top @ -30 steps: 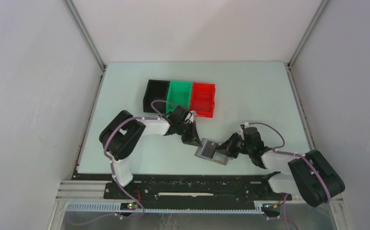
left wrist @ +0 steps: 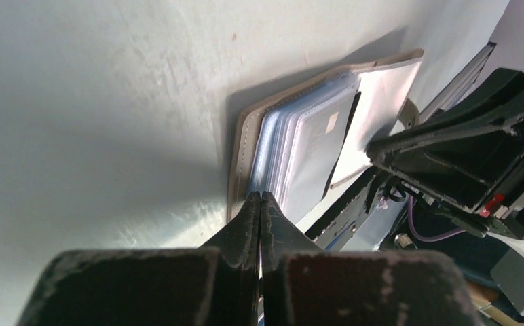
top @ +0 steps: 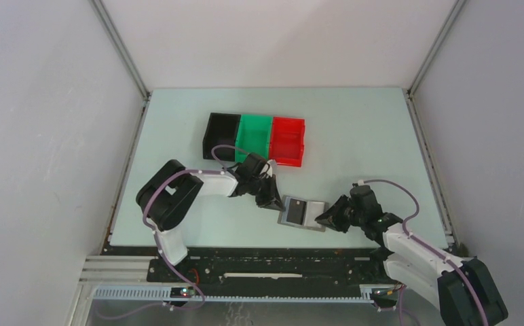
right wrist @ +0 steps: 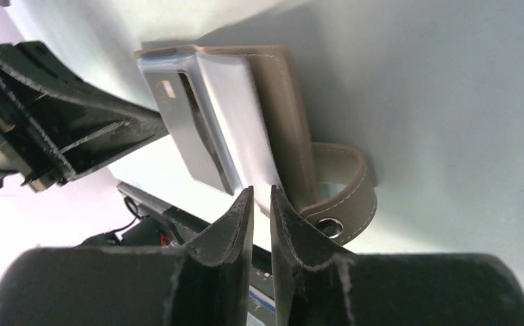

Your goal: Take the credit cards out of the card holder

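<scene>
The card holder [top: 296, 212] lies open on the table near its front edge, a brown case with a clear sleeve stack [left wrist: 317, 142] on one side and a white flap [right wrist: 235, 115] on the other; its snap strap [right wrist: 341, 217] curls at one end. My left gripper [top: 277, 206] is shut at the sleeve side's edge, nothing visible between its fingers. My right gripper [top: 324, 221] is at the flap side, its fingertips slightly apart.
Black [top: 220, 136], green [top: 254, 136] and red [top: 286, 140] bins stand behind the left arm. The table [top: 361, 129] is clear at the back right.
The right arm has moved right, away from the holder's middle. The holder looks slightly turned, while the left gripper has shifted a little toward the front.
</scene>
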